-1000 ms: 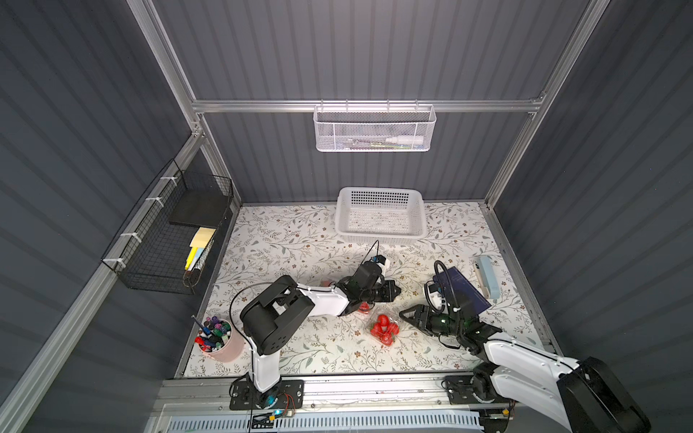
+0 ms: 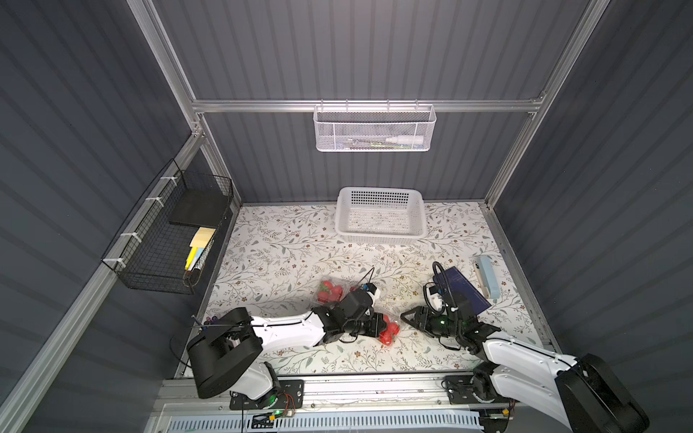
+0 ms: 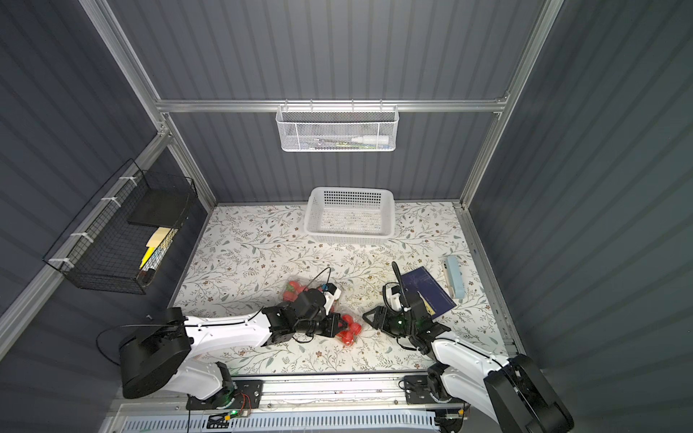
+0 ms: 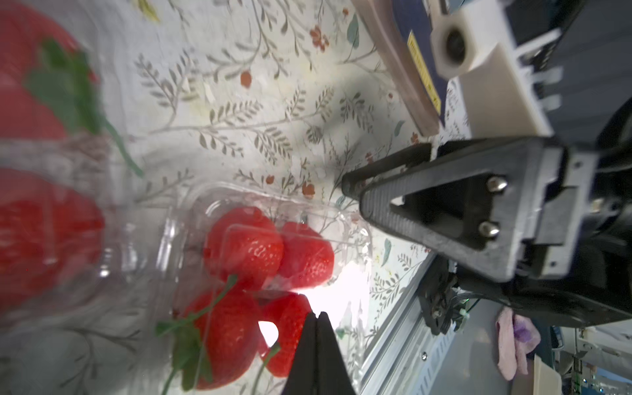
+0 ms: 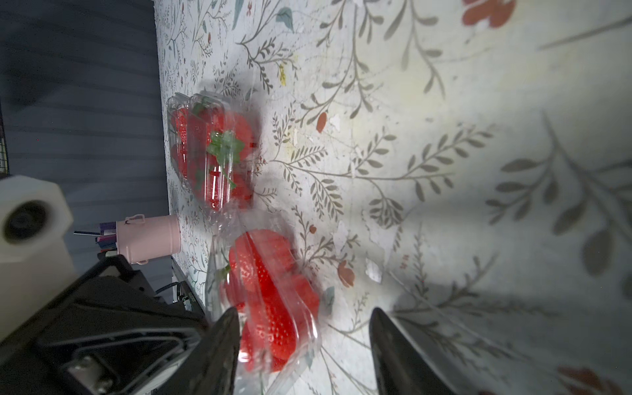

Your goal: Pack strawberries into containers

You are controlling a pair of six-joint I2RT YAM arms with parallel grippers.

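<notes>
My left gripper is shut, its fingertips over the near edge of a clear plastic container (image 4: 358, 247) of several red strawberries (image 4: 247, 250). Nothing shows between its fingers; whether they touch the container is unclear. The left wrist hides part of this container in both top views. Other clear containers (image 5: 210, 98) with strawberries stand behind it in the right wrist view, and blurred strawberries (image 4: 46, 230) fill the left side of the left wrist view. To the right of the container, my right gripper stands open and empty.
An empty white basket (image 2: 381, 236) sits at the back. A dark blue book (image 2: 465, 288) and a light blue box (image 2: 486, 276) lie to the right, behind the right gripper. A pink pen holder (image 5: 148, 238) stands at the left. The patterned table between basket and arms is clear except for strawberries just behind the left arm.
My left arm has swung down toward the front, from over the rear strawberries to the nearer container, uncovering a rear container. The right arm is unmoved.
</notes>
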